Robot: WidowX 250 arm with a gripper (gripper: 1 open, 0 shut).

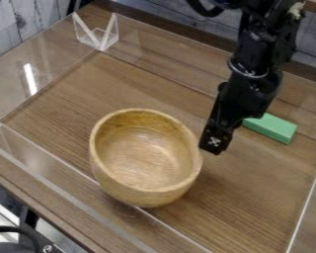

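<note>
My black gripper (213, 133) is open, its fingertips low beside the right rim of a round wooden bowl (143, 158); nothing shows held between them. Just behind and to the right, a green rectangular block (269, 127) lies on the wooden table (82, 94), partly hidden by the gripper.
A clear plastic object (98, 32) stands at the back left near the table's edge. The table's left and middle back are otherwise clear, as is the front right. A dark cable shows at the lower left corner.
</note>
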